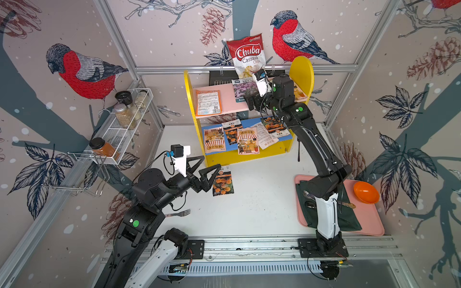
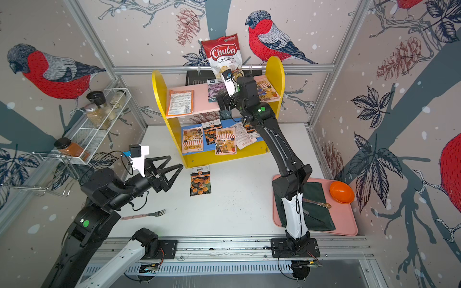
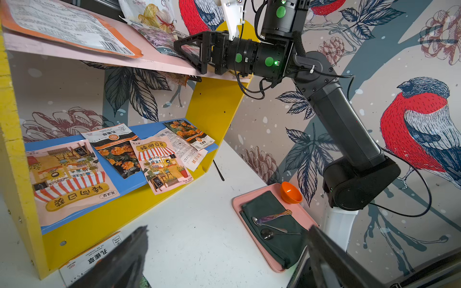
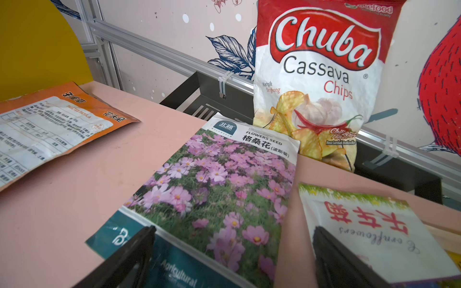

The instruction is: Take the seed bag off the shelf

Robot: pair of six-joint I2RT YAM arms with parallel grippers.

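On the pink upper shelf [image 4: 62, 201] lies a pink-flowered seed bag [image 4: 225, 192], its teal lower edge toward the shelf's front. My right gripper stands open at that lower edge, one finger on each side of the view and nothing gripped. An orange-and-white seed bag [image 1: 208, 102] rests at the shelf's left, and a cornflower bag [image 4: 369, 230] lies right of the pink-flowered one. Several more bags, among them a striped-awning one [image 3: 160, 163], lie on the blue lower shelf [image 3: 132, 187]. Over the table my left gripper [image 1: 211, 171] is open and empty, near a marigold bag [image 1: 222, 181].
Behind the upper shelf stands a red chips bag [image 1: 247, 55]. Yellow side panels [image 1: 190, 103] bound the shelves. A pink tray [image 1: 374, 211] with cloth, spoons and an orange bowl [image 1: 366, 192] is at right; a fork [image 2: 151, 214] lies at left. The table's middle is clear but for the marigold bag.
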